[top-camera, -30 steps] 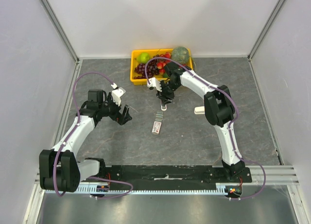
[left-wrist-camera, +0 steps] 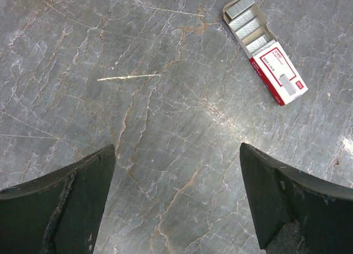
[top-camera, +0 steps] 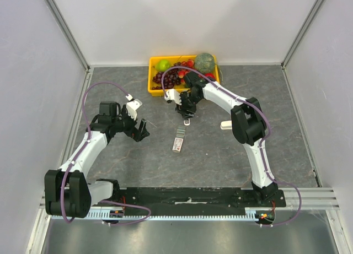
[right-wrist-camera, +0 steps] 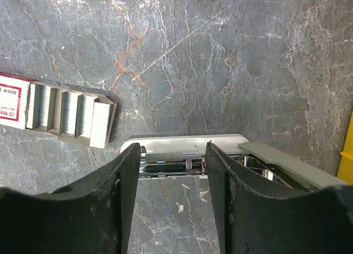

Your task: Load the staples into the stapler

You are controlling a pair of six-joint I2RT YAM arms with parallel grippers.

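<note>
The stapler (right-wrist-camera: 225,140) lies opened up in the right wrist view, with its pale base, metal magazine and raised grey-green cover (right-wrist-camera: 295,165). A short strip of staples (right-wrist-camera: 164,157) appears to sit in the magazine. Directly over it, my right gripper stands open, one finger near each end of the strip; whether they touch anything, I cannot tell. The open staple box (left-wrist-camera: 278,72), red and white, shows several staple strips (left-wrist-camera: 247,28) in its tray. My left gripper is open over bare table, left of the box.
A yellow crate (top-camera: 151,77) of fruit stands at the back, close behind the stapler and right gripper. A small white block (top-camera: 226,125) lies to the right. The front and left of the grey table (top-camera: 127,168) are clear.
The right gripper has shifted slightly, and the stapler's visible end has moved a touch to the right. My left arm and the staple box are unmoved.
</note>
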